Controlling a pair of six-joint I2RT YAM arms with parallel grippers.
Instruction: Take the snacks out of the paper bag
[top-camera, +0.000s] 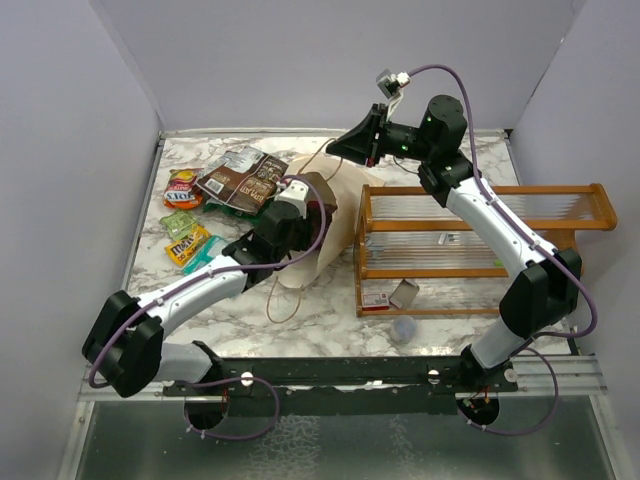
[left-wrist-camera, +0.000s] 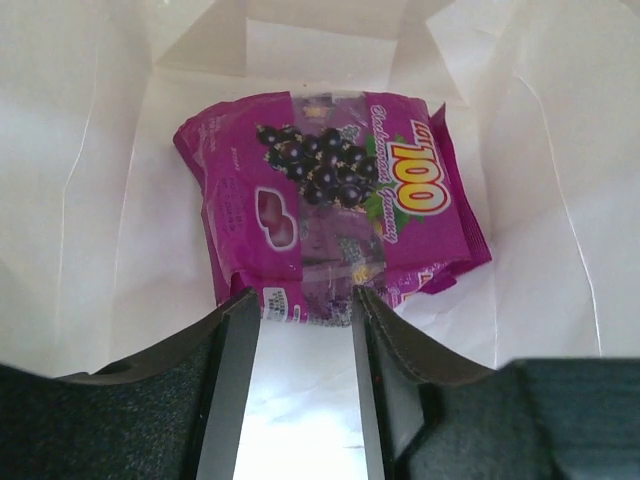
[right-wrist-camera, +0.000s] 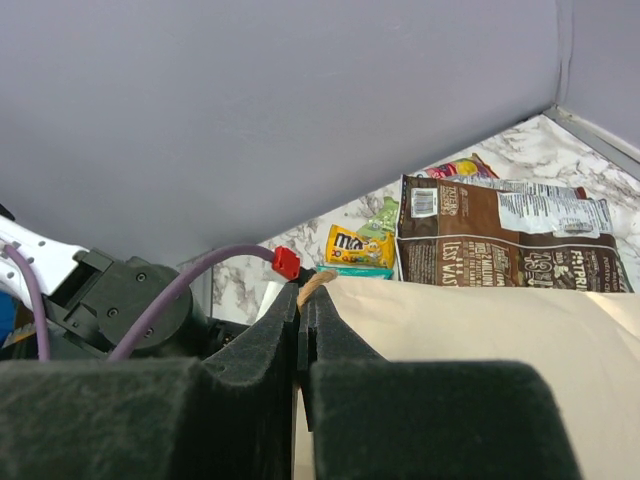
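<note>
The cream paper bag (top-camera: 345, 210) lies by the wooden rack. My left gripper is inside it, fingers part open just before a purple blackcurrant pack (left-wrist-camera: 330, 180) on the bag's inner floor; nothing shows clamped between them. My right gripper is shut on the bag's twisted handle, above the bag's upper edge. Out on the marble lie a brown pouch (top-camera: 240, 175), an M&M's bag (top-camera: 188, 240), a colourful packet (top-camera: 182, 188), a green packet (top-camera: 180, 223) and a teal packet (top-camera: 203, 256).
A wooden rack (top-camera: 480, 270) with small boxes fills the right side. A round translucent object (top-camera: 403, 330) sits in front of it. The front left marble is clear.
</note>
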